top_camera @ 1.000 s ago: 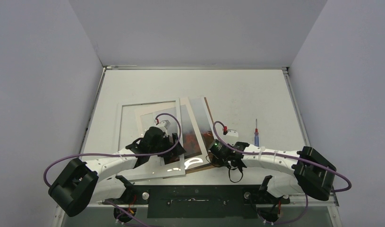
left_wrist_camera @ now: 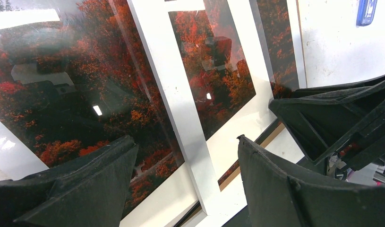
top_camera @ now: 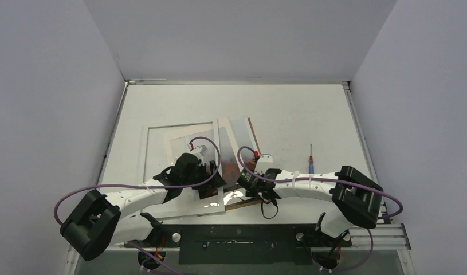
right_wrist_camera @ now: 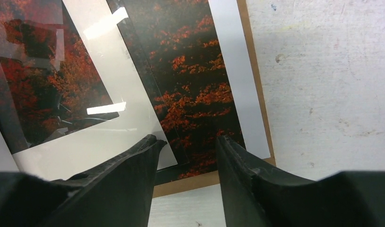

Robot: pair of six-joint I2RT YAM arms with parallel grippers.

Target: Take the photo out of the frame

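Note:
The white frame (top_camera: 218, 129) lies flat at left in the top view, over a loose, shifted stack. Its right bar (left_wrist_camera: 169, 80) passes between the fingers of my left gripper, part open and holding nothing visible. To the right, a pale mat (right_wrist_camera: 126, 75) lies over a red-leaf photo with a white right border (right_wrist_camera: 188, 66). Brown backing (right_wrist_camera: 261, 94) shows under the photo's right and lower edges. My right gripper stands part open above the lower corner of the mat and photo, nothing gripped between its fingers. Whether its tips touch the stack, I cannot tell.
A blue-handled screwdriver (top_camera: 311, 166) lies on the right of the white table (top_camera: 299, 114). The table's back and far right are clear. My two grippers are close together; the right one's dark fingers (left_wrist_camera: 318, 118) appear in the left wrist view.
My right gripper has moved left across the lower part of the stack, towards the left gripper. The left arm, frame and sheets show no clear movement.

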